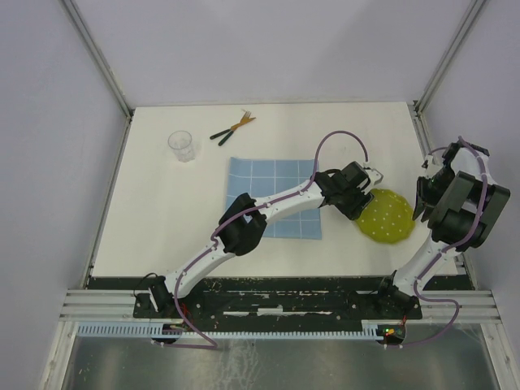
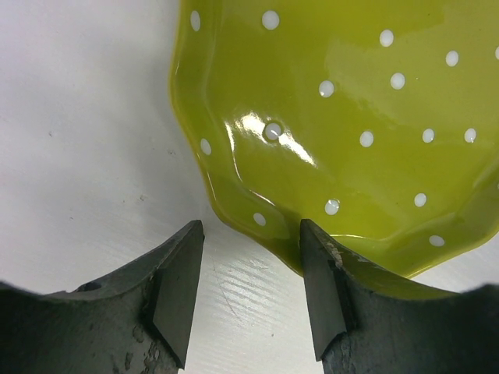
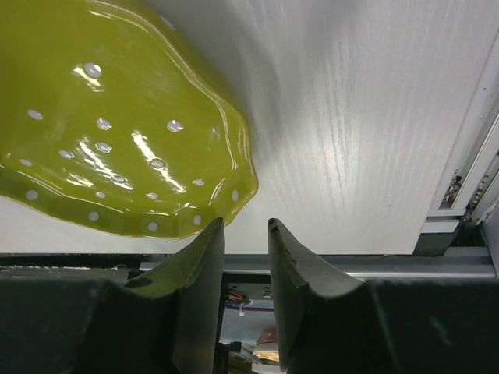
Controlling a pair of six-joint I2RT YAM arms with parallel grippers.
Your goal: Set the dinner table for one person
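Observation:
A yellow-green plate (image 1: 385,217) with white dots and a wavy rim lies on the right side of the white table. At its left rim my left gripper stands open, one finger (image 2: 327,288) overlapping the rim in the left wrist view. My right gripper is open beside the plate's right edge, with nothing between its fingers. A blue placemat (image 1: 275,183) with white grid lines is spread mid-table, partly hidden under my left arm. Crossed cutlery (image 1: 233,128) lies at the back, and a clear glass (image 1: 182,145) stands at back left.
Metal rails (image 1: 103,199) border the table at left and right. White tabletop (image 1: 154,219) is free on the left, and the back right is clear too. My left arm reaches across the placemat.

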